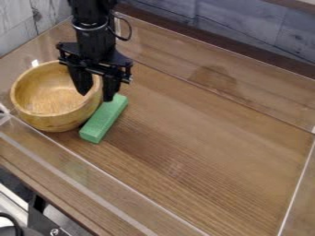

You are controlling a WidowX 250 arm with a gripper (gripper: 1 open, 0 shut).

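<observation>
My black gripper (96, 81) hangs over the right rim of an orange-yellow bowl (43, 101) at the left, its fingers open and pointing down. A green bar-shaped block (103, 120) lies on the wooden table just right of the bowl, below and slightly right of the gripper, apart from it as far as the view shows.
The wooden table (209, 138) is clear across the middle and right. A raised pale edge runs along the back right, and a white wall stands at the back left. Dark cables show at the lower left corner.
</observation>
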